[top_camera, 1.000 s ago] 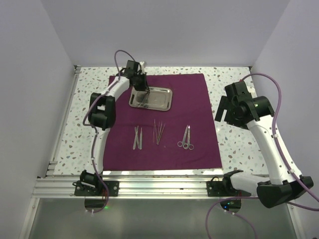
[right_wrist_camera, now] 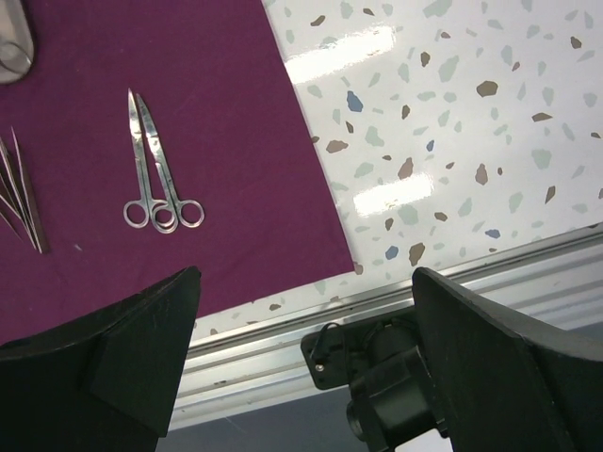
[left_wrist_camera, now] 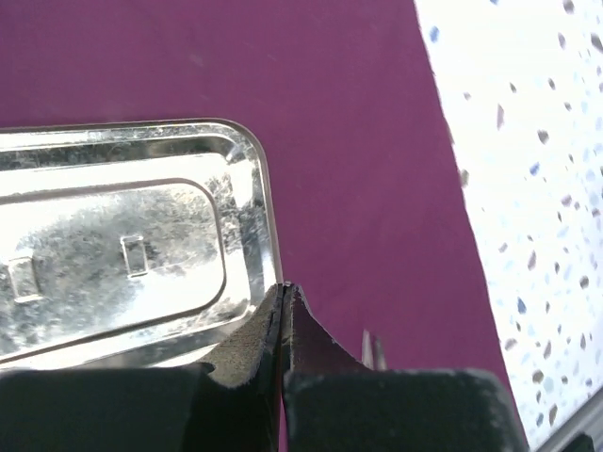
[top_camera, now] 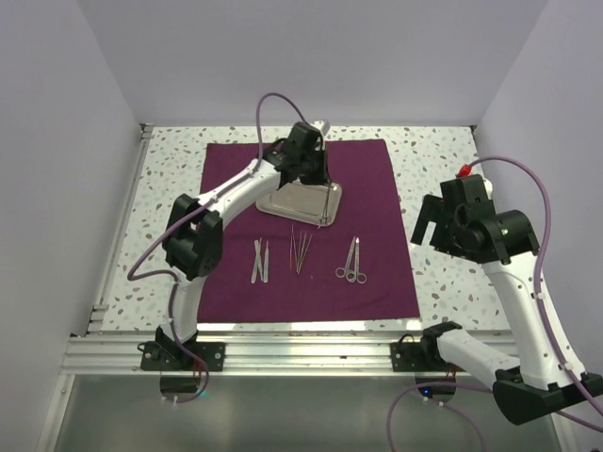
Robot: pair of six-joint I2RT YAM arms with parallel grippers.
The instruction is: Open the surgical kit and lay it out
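The shiny metal tray (top_camera: 294, 209) lies slightly turned on the purple cloth (top_camera: 372, 174). My left gripper is shut on a scissor-handled metal clamp, which hangs down from its fingers, and the gripper's tips appear at the tray's right end rim (left_wrist_camera: 268, 212). In front of the tray lie two slim handles (top_camera: 266, 264), several tweezers (top_camera: 302, 250) and two pairs of scissors (right_wrist_camera: 143, 174), laid in separate groups. Wide open and empty, my right gripper hangs over the right side of the table.
Bare speckled tabletop (top_camera: 443, 273) borders the cloth at left and right. A metal rail (top_camera: 311, 344) runs along the front edge. The cloth's right strip and front strip are clear. Grey walls rise at the sides and back.
Along with the left gripper's move to the right, the tray has shifted right and toward the front and turned a little. The right arm has drifted slightly; the tools lie unmoved.
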